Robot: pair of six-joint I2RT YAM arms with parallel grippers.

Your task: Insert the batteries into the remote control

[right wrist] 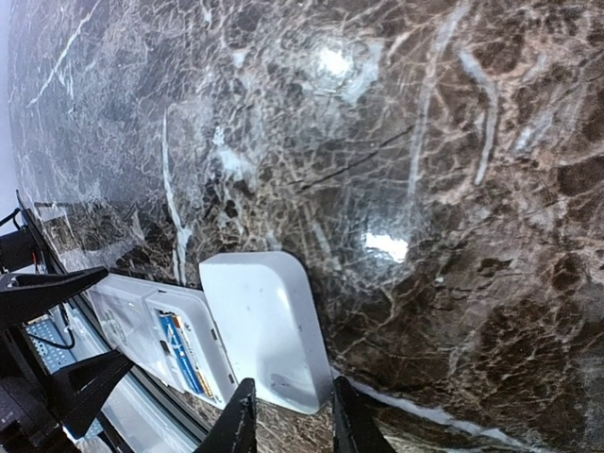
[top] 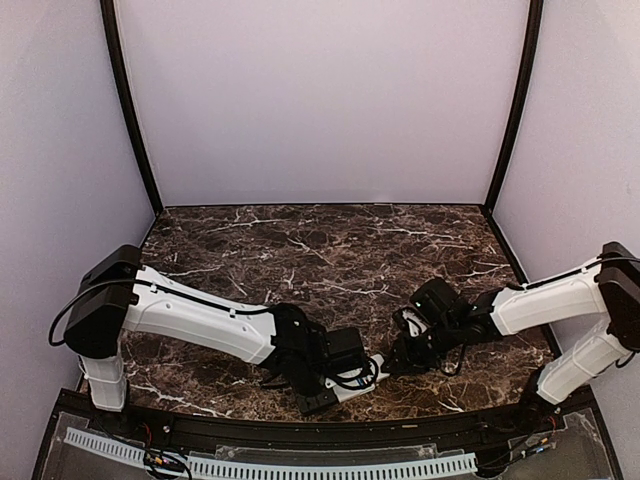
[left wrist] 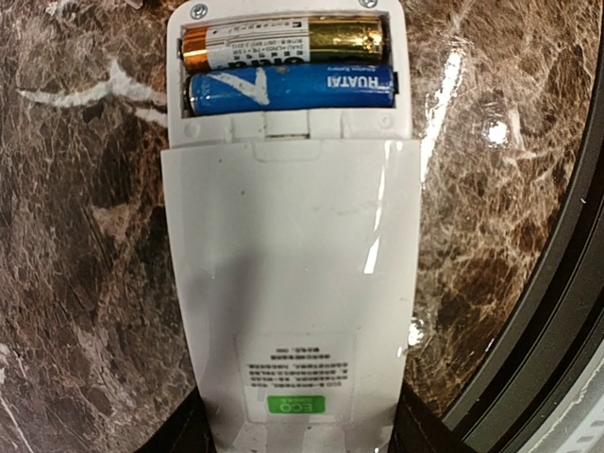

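The white remote control (left wrist: 293, 245) lies with its battery bay facing up. A gold battery (left wrist: 283, 42) and a blue battery (left wrist: 293, 89) sit side by side in the bay. At the remote's lower end, my left gripper has its fingers against both sides. The loose white battery cover (right wrist: 264, 326) is beside the bay end, close to the remote (right wrist: 127, 307). My right gripper has its fingers apart around the cover's near corner; whether they grip it is unclear. In the top view, both grippers partly hide the remote (top: 352, 391) and cover (top: 377, 362).
The dark marbled table (top: 300, 240) is bare behind the arms. Along its front runs a dark edge (top: 420, 430), close to the remote, with a white slotted strip (top: 330, 468) beyond it.
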